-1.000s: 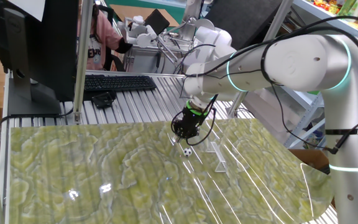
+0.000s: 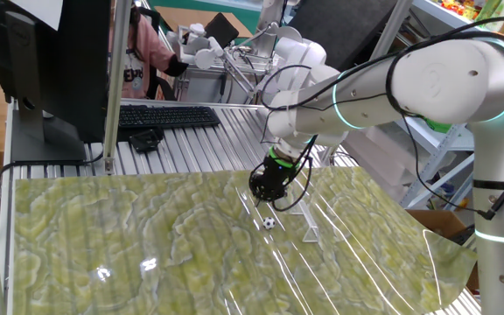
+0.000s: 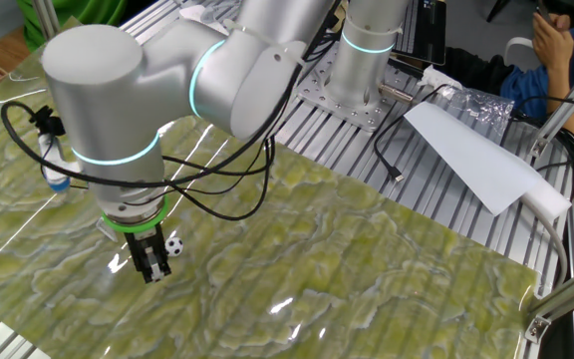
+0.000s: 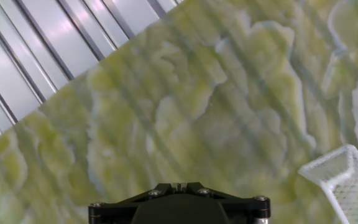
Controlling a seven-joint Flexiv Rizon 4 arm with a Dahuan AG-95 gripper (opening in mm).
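A small black-and-white soccer ball [image 2: 269,223] lies on the green marbled board, just in front of my gripper [image 2: 268,194] in exterior view 1. Exterior view 2 has the ball [image 3: 174,246] close beside my gripper [image 3: 153,279]; whether they touch I cannot tell. No ball shows in the wrist view. There, my black gripper appears shut, its tips together with nothing visible between them. A small white goal-like frame [image 2: 310,226] stands right of the ball. Its netted end [image 4: 344,171] appears at the lower right of the wrist view.
The glossy green board [image 2: 129,254] is clear over its left part. Beyond its far edge lie a slatted metal table [image 2: 182,144], a keyboard [image 2: 169,116] and a monitor [image 2: 51,87]. Loose cables loop around the arm's wrist.
The ball has rolled a short way toward the front and slightly right in exterior view 1. My arm and gripper have shifted slightly right; the white frame has stayed put.
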